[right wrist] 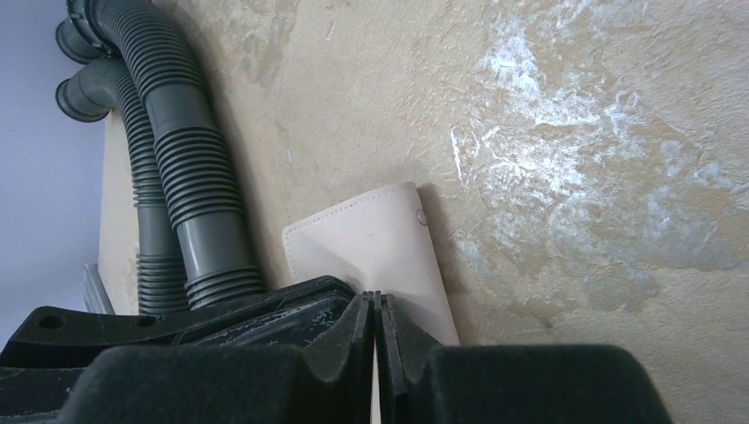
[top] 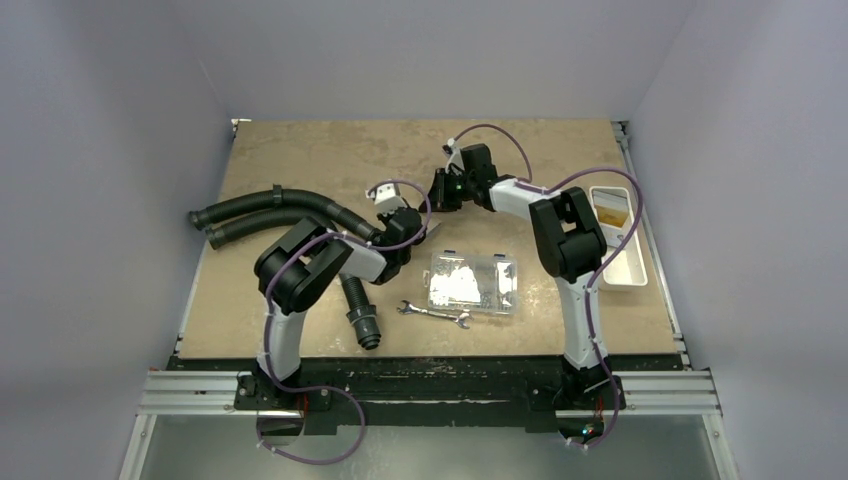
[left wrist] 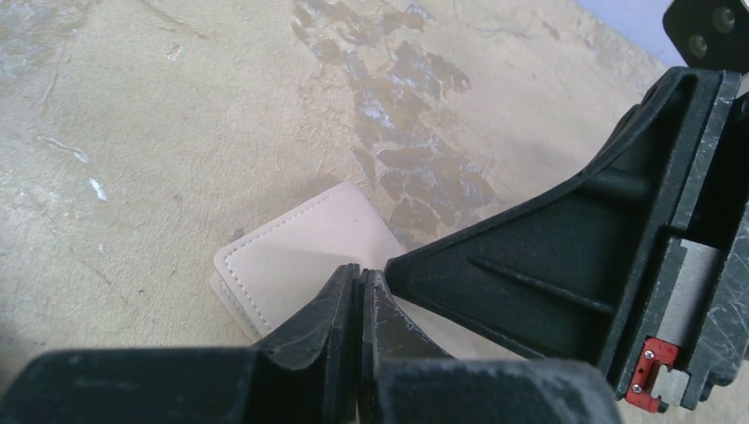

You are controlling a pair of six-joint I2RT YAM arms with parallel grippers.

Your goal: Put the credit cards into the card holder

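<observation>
The card holder is a pale pink stitched leather wallet, lying closed on the table. Its fold and a small metal stud show in the right wrist view, where the holder is partly covered by black fingers. My left gripper is shut over the holder, with nothing visible between its fingertips. From the other side, my right gripper reaches over the holder; its fingertips are close together, and whether they fully meet is unclear. Both grippers nearly touch each other. From above, only a sliver of the holder shows. No credit card is recognisable.
Grey corrugated hoses lie left, partly under the left arm. A clear compartment box and a wrench lie nearer the front. At the right edge stands a white bin with something yellowish inside. The table's back is clear.
</observation>
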